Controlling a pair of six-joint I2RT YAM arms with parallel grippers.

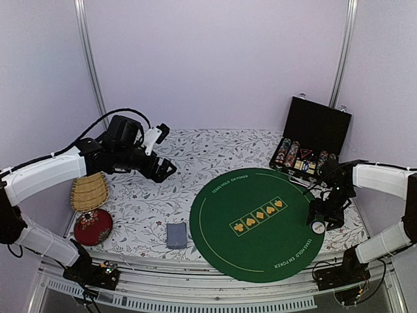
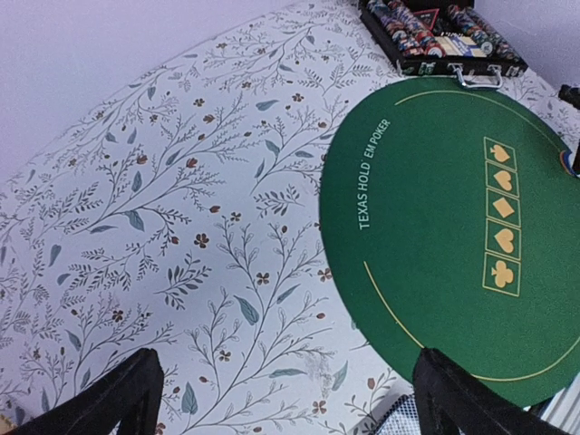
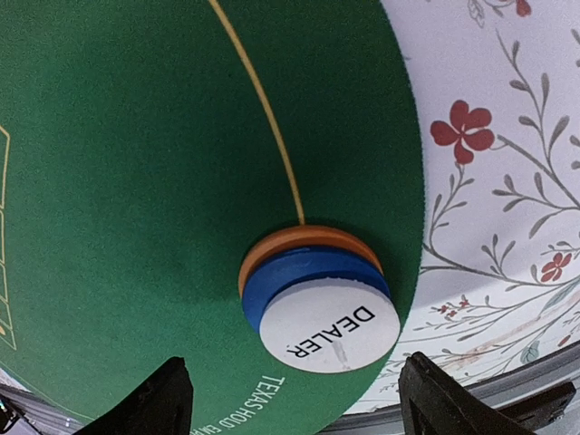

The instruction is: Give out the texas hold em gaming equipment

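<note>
On the right edge of the round green poker mat (image 1: 225, 241) sits a short stack of chips, an orange one and a blue one under a white DEALER button (image 3: 330, 326). My right gripper (image 1: 324, 223) is low over this stack, its fingers part open around it; in the right wrist view the two fingertips (image 3: 154, 399) stand wide apart and the stack lies just beyond them, not gripped. Well above the bare tablecloth left of the mat, my left gripper (image 1: 167, 171) hangs open and empty. The black case (image 1: 305, 160) stands open at the back right, holding chips and cards.
A grey-blue patterned deck or cloth (image 1: 176, 235) lies left of the mat. At the far left are a red round cushion (image 1: 93, 227) and a woven basket (image 1: 89, 192). The floral tablecloth (image 1: 195, 147) is clear at the back middle.
</note>
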